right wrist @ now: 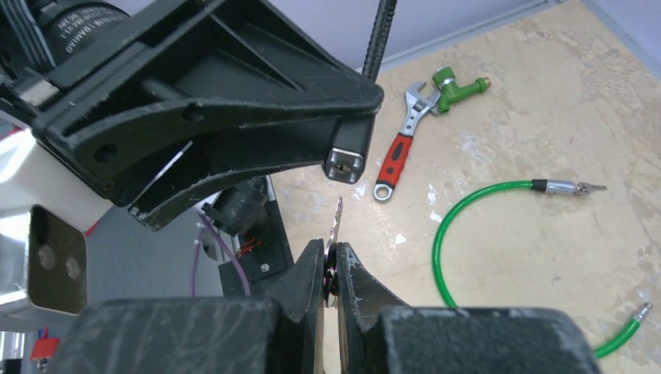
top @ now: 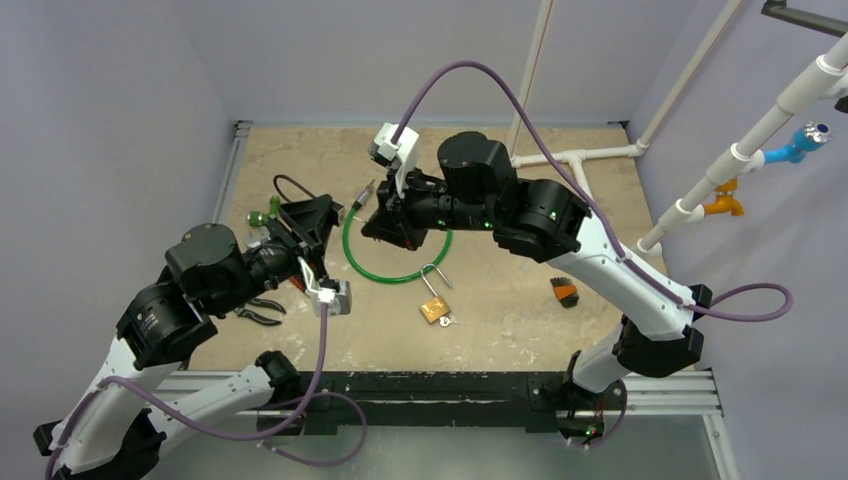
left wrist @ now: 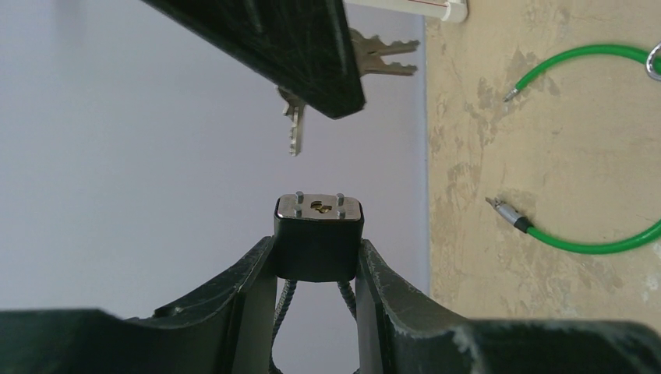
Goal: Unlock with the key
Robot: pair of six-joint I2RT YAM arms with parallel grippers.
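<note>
My left gripper is shut on a black lock with a braided cable and a keyhole in its metal end, also visible at upper centre in the right wrist view (right wrist: 347, 156). My right gripper is shut on a thin key (right wrist: 337, 218), whose blade points toward the lock's keyhole, a short gap apart. More keys (left wrist: 296, 125) hang by the right gripper in the left wrist view. In the top view both grippers face each other above the table.
A green hose (top: 390, 279), brass padlock (top: 433, 309), orange-black object (top: 563, 292) and pliers (top: 262, 316) lie on the table (top: 520, 330). A wrench (right wrist: 396, 160) and green fitting (right wrist: 460, 92) are at the left. White pipes (top: 755, 135) line the right wall.
</note>
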